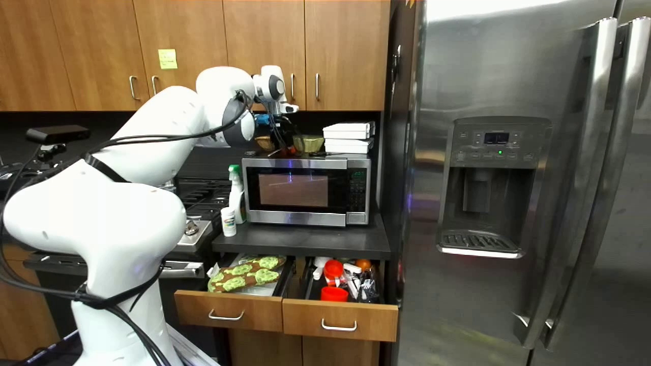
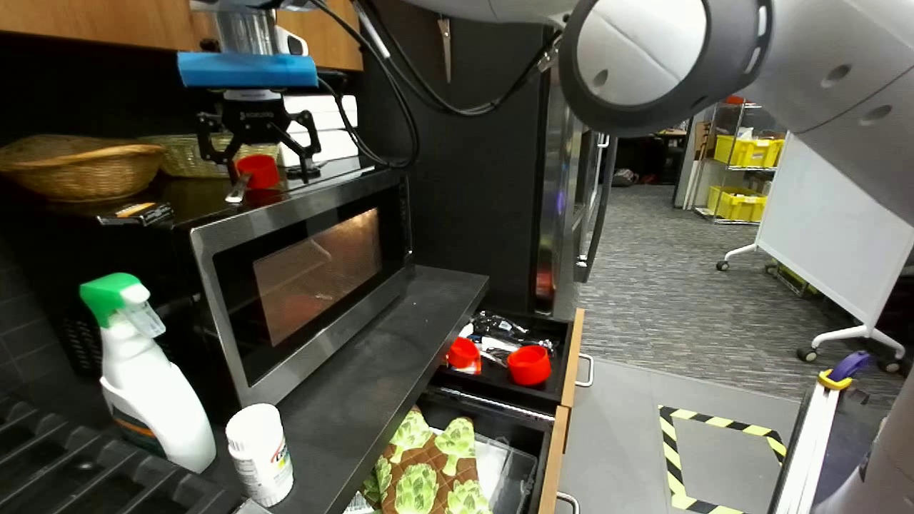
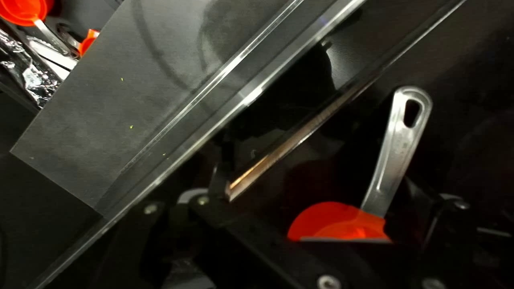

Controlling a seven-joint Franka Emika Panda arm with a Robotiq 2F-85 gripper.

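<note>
A red measuring cup (image 2: 259, 171) with a metal handle (image 2: 237, 189) rests on top of the microwave (image 2: 295, 205). Directly above it my gripper (image 2: 263, 168) points down, open, its fingers spread to either side of the cup. From the wrist, the red cup (image 3: 337, 221) shows at the lower right, partly cut off by the dark gripper parts, with its handle (image 3: 397, 144) extending up and away. In exterior view 1 the gripper (image 1: 285, 144) largely covers the cup. Whether either finger touches the cup, I cannot tell.
Wicker baskets (image 2: 81, 167) and white boxes (image 1: 348, 137) stand near the gripper on the microwave. Below, the right drawer (image 1: 339, 319) is pulled out with red cups and utensils; the left drawer (image 1: 229, 310) holds a patterned mitt (image 1: 247, 274). A spray bottle (image 2: 150, 377) stands beside the microwave.
</note>
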